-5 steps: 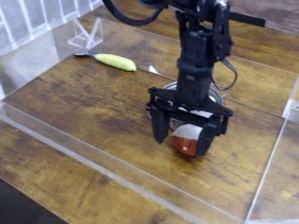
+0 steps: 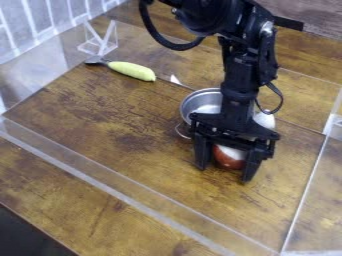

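Observation:
My black gripper (image 2: 230, 150) is lowered around a reddish-and-white object (image 2: 230, 157) on the wooden table, its open fingers reaching down on either side of it. A metal bowl (image 2: 199, 105) sits directly behind, partly hidden by the arm. The lower part of the reddish object and any contact with the fingers are hard to make out.
A utensil with a yellow handle and a metal head (image 2: 131, 70) lies at the back left beside a clear plastic item (image 2: 99, 40). Transparent walls border the work area. The left and front of the wooden table (image 2: 94, 140) are clear.
The gripper has moved down and slightly right around the reddish-and-white object since a second ago, covering more of it.

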